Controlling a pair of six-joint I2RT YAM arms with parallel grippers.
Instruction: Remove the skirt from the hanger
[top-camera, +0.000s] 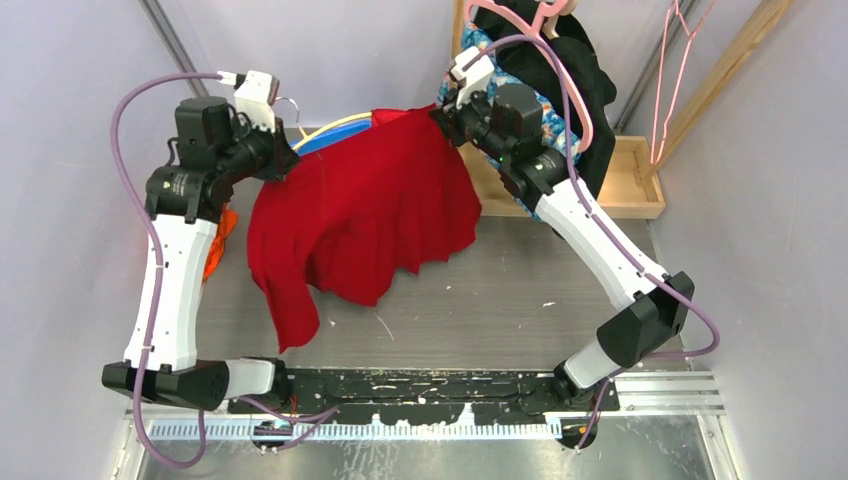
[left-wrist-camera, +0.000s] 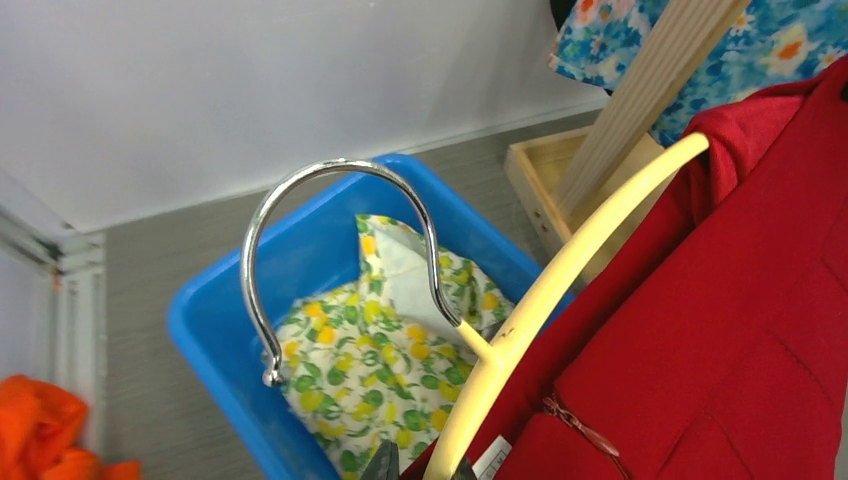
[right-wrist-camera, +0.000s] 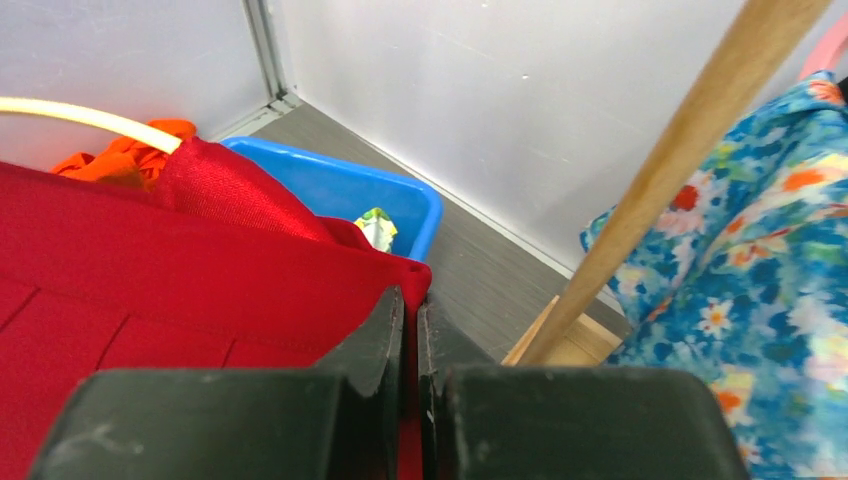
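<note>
The red skirt (top-camera: 360, 210) hangs stretched between both arms. A yellow hanger (left-wrist-camera: 580, 250) with a metal hook (left-wrist-camera: 340, 165) runs along its waistband, its far end inside red fabric. My right gripper is shut on the skirt's waistband corner. My left gripper (top-camera: 280, 160) is at the skirt's left upper edge and the hanger, shut; its fingertips are mostly below the left wrist view's lower edge, where hanger and red fabric meet.
A blue bin (left-wrist-camera: 210, 310) with lemon-print cloth lies below. Orange cloth (left-wrist-camera: 40, 430) is at left. A wooden rack (right-wrist-camera: 660, 180) with floral and black garments and pink hangers stands right, over a wooden tray (top-camera: 625, 205).
</note>
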